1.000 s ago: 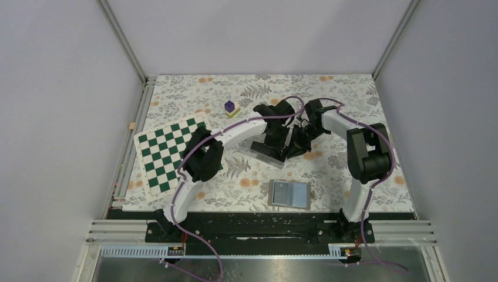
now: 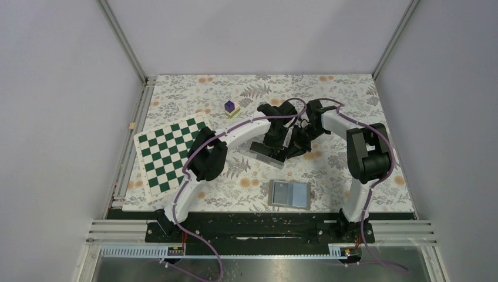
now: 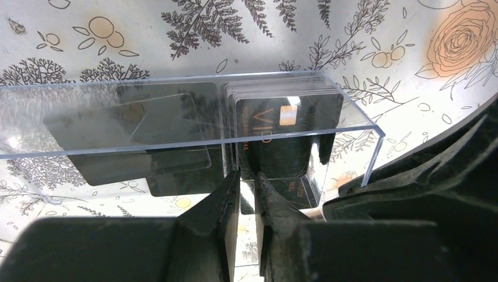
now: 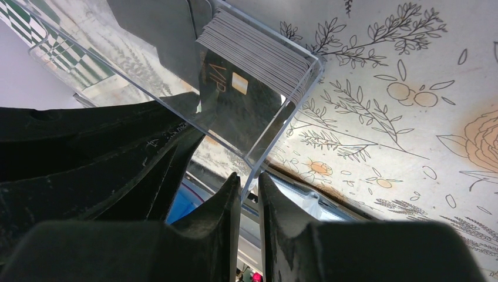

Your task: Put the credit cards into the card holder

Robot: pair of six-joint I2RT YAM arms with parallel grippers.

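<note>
The clear card holder [image 3: 352, 117] has two compartments. Its right one holds a thick stack of black VIP cards [image 3: 288, 114]; dark cards [image 3: 135, 120] lie slanted in the left one. At the front of the VIP stack is my left gripper, slightly open, with a narrow gap between its fingertips and no card clearly between them. My right gripper is shut on the holder's clear end wall, at a corner. From above, both arms largely cover the holder [image 2: 273, 164], so its card slots are hard to see there.
A green-and-white checkered board [image 2: 167, 154] lies at left. A small purple-topped block [image 2: 229, 107] stands at the back, and a grey two-part tray [image 2: 290, 194] sits near the front edge. Table between the tray and holder is clear.
My left arm has shifted slightly to the right across the holder. The right arm and the holder look unmoved.
</note>
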